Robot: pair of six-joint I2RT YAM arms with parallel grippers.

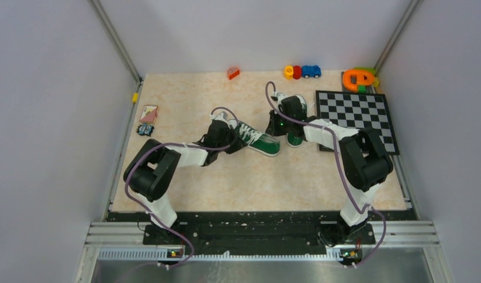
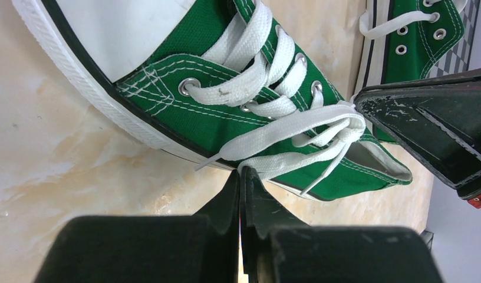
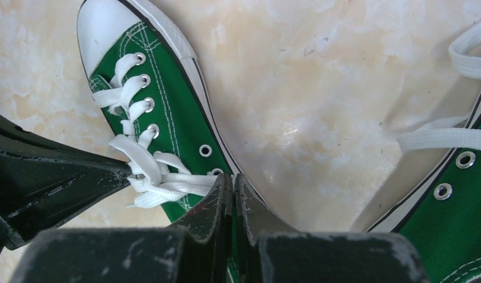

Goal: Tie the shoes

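The green shoe with white laces (image 1: 266, 145) lies slanted on the table, between my two grippers. A loose knot of lace (image 2: 338, 127) sits over its tongue area. In the left wrist view my left gripper is shut at the shoe's side, with a lace strand running to its fingertips. My right gripper is shut over the shoe's other side; another lace strand (image 3: 194, 184) leads from the knot to its fingers. The second green shoe (image 1: 295, 140) stands to the right, partly under the right arm, its laces (image 3: 444, 138) loose.
A chessboard (image 1: 356, 118) lies right of the second shoe. Toy blocks and a blue toy car (image 1: 310, 71) line the back edge, and small items (image 1: 148, 113) lie at the left. The front middle of the table is clear.
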